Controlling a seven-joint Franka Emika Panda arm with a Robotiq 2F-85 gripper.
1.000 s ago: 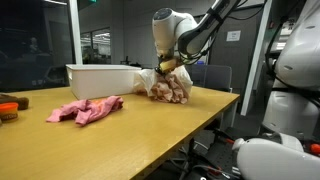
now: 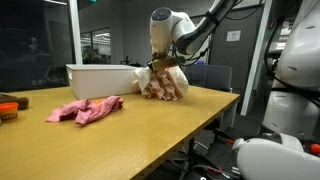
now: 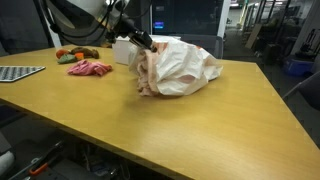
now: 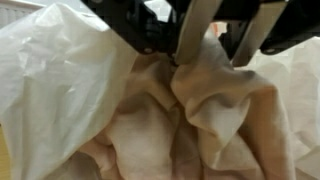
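A beige-pink cloth (image 3: 147,76) lies bunched together with a crumpled white plastic bag (image 3: 187,68) on the table. In exterior view 1 the cloth (image 2: 164,85) rises in a narrow heap right under my gripper (image 2: 161,67). Seen from the wrist, the gripper has its fingers close above the cloth folds (image 4: 215,95), with bag film (image 4: 65,80) at the left. The fingertips touch or nearly touch the cloth; whether a fold is pinched between them cannot be told.
A pink cloth (image 2: 98,108) lies separately on the table (image 2: 125,140). Behind stands a white box (image 2: 95,80). Colourful items (image 3: 80,54) and a metal tray (image 3: 18,73) sit at the far left in exterior view 2. The table's front and right are clear.
The gripper has shifted slightly up and left in exterior view 1. Beneath it, the beige cloth stands taller and narrower, while the white bag shows less at the left.
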